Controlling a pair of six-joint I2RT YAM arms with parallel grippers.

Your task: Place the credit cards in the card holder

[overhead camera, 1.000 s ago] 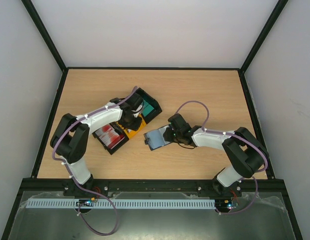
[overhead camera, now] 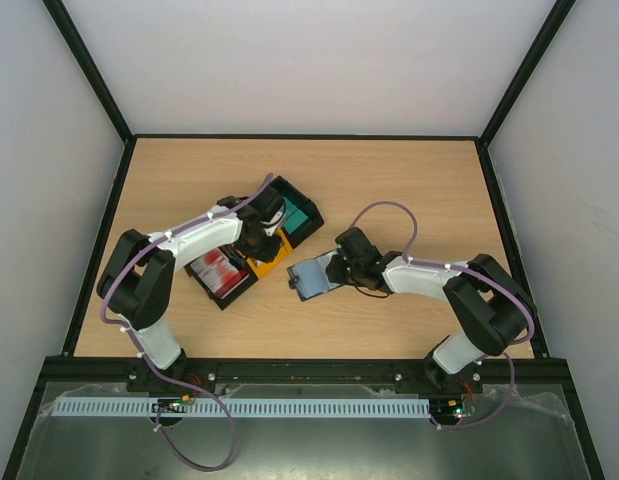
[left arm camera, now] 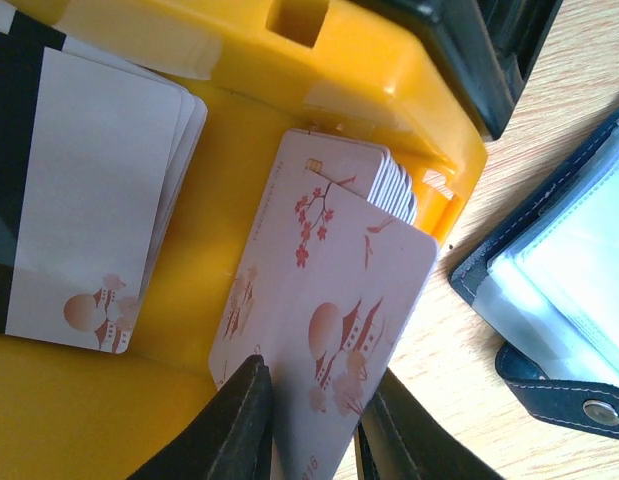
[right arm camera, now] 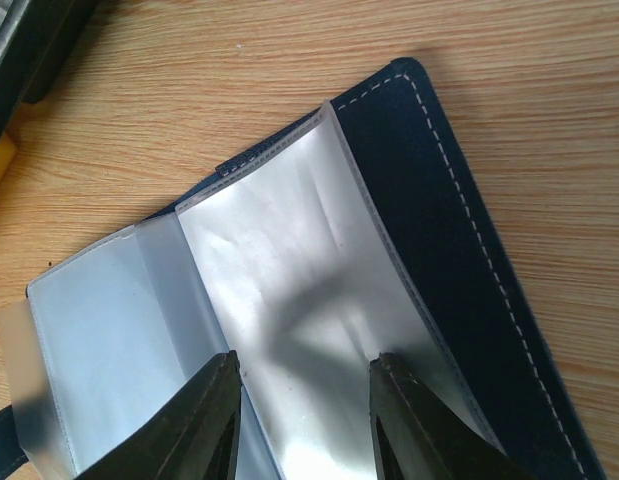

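Note:
The dark blue card holder [right arm camera: 459,215] lies spread on the table with its clear sleeves [right arm camera: 289,270] facing up. Over a sleeve, my right gripper has its fingers apart and nothing between them. In the left wrist view, a white card with pink blossom prints [left arm camera: 339,290] leans over a stack of similar cards [left arm camera: 374,170] in the yellow tray [left arm camera: 229,140]. The card's lower end passes between the fingers of my left gripper. Whether they press on it cannot be told.
More white cards [left arm camera: 99,200] lie in the yellow tray's other side. A black bin with red and white packets [overhead camera: 221,276] and another with a green item [overhead camera: 295,215] flank the tray. The table's back and right are clear.
My left arm has shifted slightly to the left in the top view; my right arm, the trays and the card holder look the same as before.

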